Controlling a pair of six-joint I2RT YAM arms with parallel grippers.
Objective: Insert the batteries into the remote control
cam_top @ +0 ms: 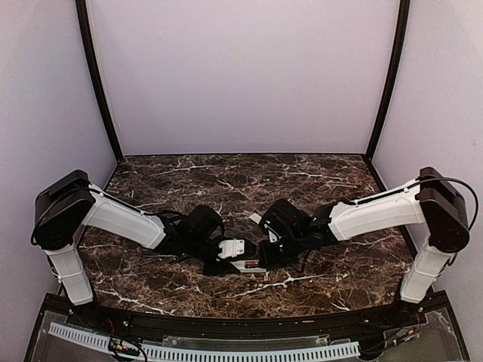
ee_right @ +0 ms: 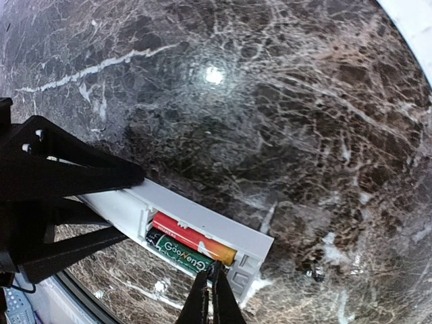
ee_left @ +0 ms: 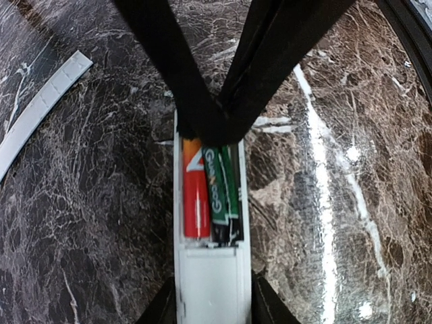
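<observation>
The white remote (ee_left: 212, 283) has its battery bay open, holding a red battery (ee_left: 196, 202) and a green battery (ee_left: 219, 189) side by side. My left gripper is shut on the remote's closed end. My right gripper is shut, its tips pressed at the end of the green battery in the right wrist view, hiding that end; in the left wrist view it stands over the bay's far end.
A white battery cover (ee_left: 40, 101) lies on the marble table (cam_top: 241, 181) behind the remote. The back of the table is clear; both arms are close together at the front centre.
</observation>
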